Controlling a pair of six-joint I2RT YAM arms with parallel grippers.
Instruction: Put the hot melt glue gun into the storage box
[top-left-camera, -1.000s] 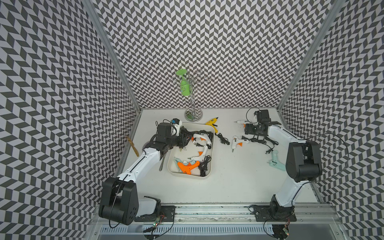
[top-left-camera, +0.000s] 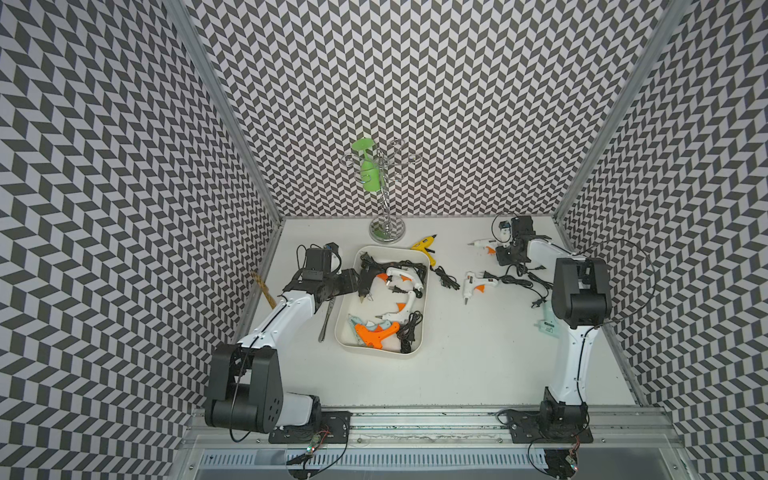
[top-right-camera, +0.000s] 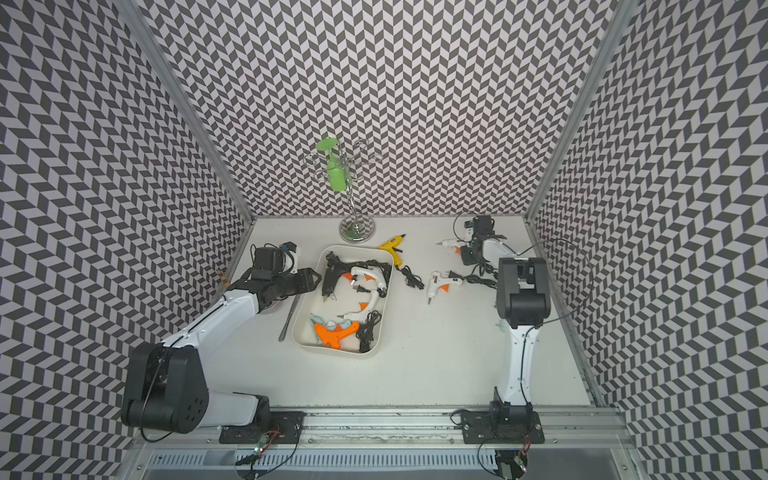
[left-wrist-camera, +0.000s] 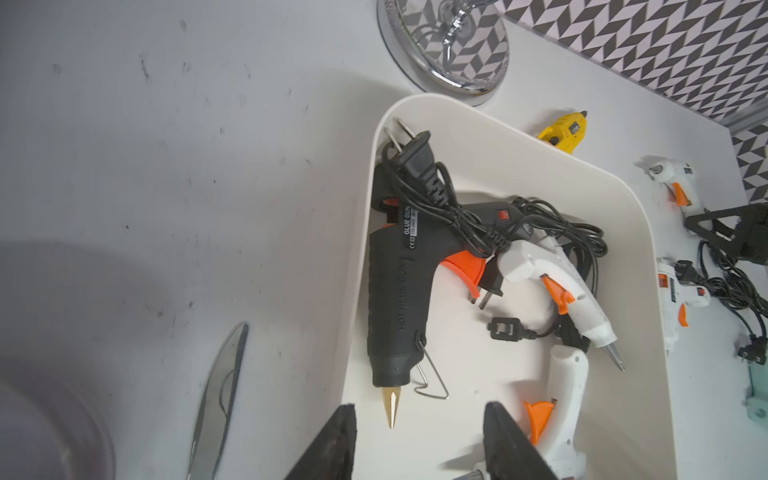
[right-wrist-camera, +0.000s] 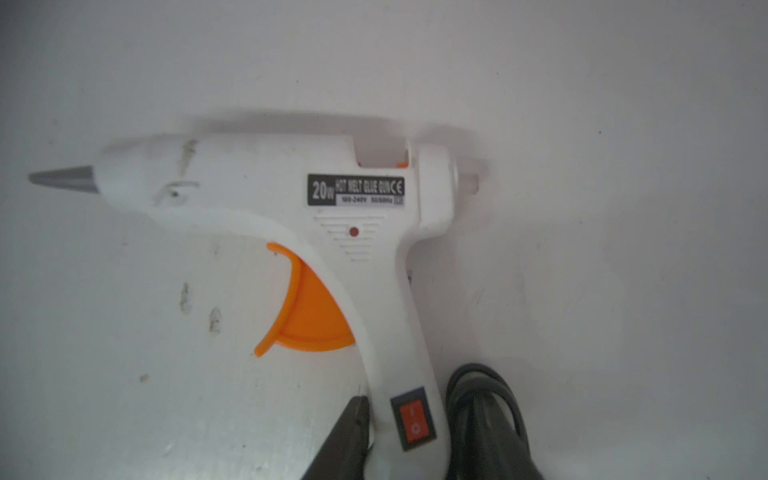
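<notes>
A white hot melt glue gun with an orange trigger lies on the table at the back right. My right gripper is open, one finger on each side of its handle, where a coiled black cord also sits. The cream storage box holds several glue guns: a black one, white ones and an orange one. My left gripper is open near the box's left part, nothing between its fingers. Outside the box are a second white gun, a yellow one and a mint one, partly hidden by the right arm.
A metal stand with a green item stands behind the box. A knife lies close to the box's left side. The front centre and right of the table are clear.
My right arm has shifted, its elbow moving left and its gripper reaching farther over the white gun. My left gripper has drawn back slightly left from above the box.
</notes>
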